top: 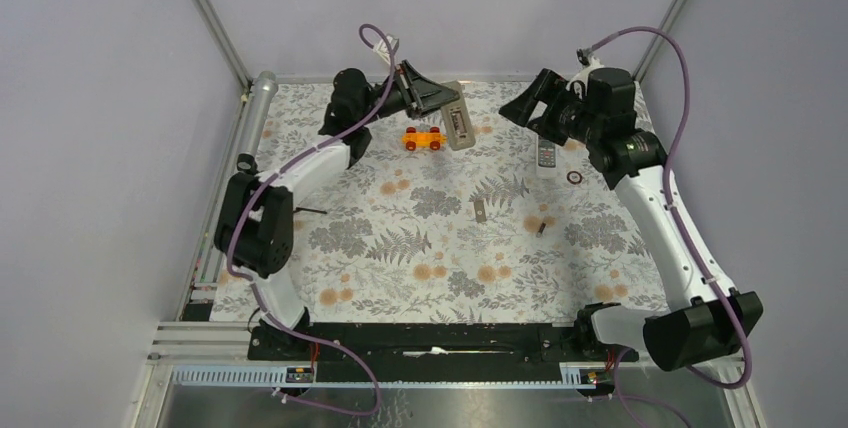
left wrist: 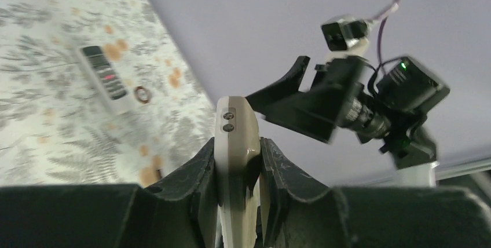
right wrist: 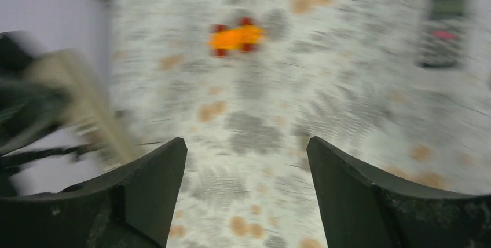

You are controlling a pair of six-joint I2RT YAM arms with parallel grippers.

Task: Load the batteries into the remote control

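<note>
My left gripper [top: 440, 96] is shut on a beige remote control [top: 461, 128], raised above the upper middle of the mat; its back faces up in the top view, with a battery compartment showing. In the left wrist view the remote [left wrist: 236, 161] stands between the fingers, seen end-on. My right gripper [top: 525, 98] is open and empty, to the right of the remote and apart from it. A small dark cylinder, perhaps a battery [top: 541, 229], lies at the lower right. A small brown flat piece [top: 480, 210], perhaps the cover, lies near the middle.
A yellow toy car [top: 423, 138] with red wheels lies behind. A second, grey remote [top: 546, 152] and a dark ring [top: 574, 177] lie at the right. A thin dark rod [top: 310, 210] lies at the left. The front middle of the mat is clear.
</note>
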